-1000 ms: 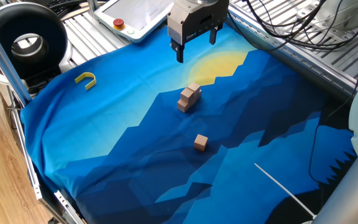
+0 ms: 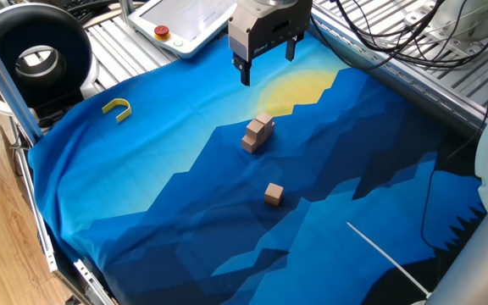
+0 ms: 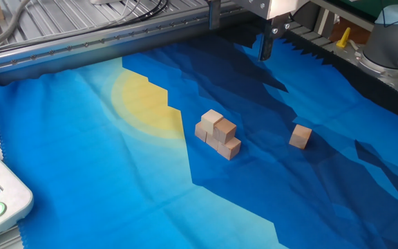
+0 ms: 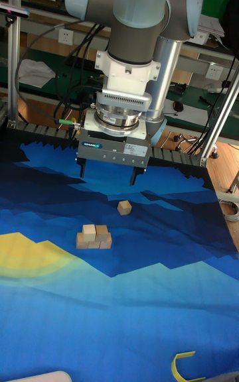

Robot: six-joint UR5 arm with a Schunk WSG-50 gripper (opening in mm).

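Observation:
A small stack of wooden cubes (image 3: 224, 131) stands on the blue cloth, with two cubes side by side on top of a lower row. In exterior view 3 its upper layer (image 4: 88, 231) sits over the middle of that row. One loose wooden cube (image 2: 274, 195) lies apart from the stack, and the same single cube (image 3: 300, 136) is to the right in exterior view 2. High above the cloth hangs my gripper (image 4: 107, 181), its two dark fingers wide apart and only air between them. Neither the stack nor the loose cube is touched by it.
The printed cloth (image 2: 176, 237) is mostly bare around the cubes, with some wrinkles. A yellow hook-shaped piece (image 2: 118, 110) lies near its far left edge. The tablet with a red button (image 2: 161, 32) rests beyond the cloth. A thin white rod (image 2: 388, 258) is at lower right.

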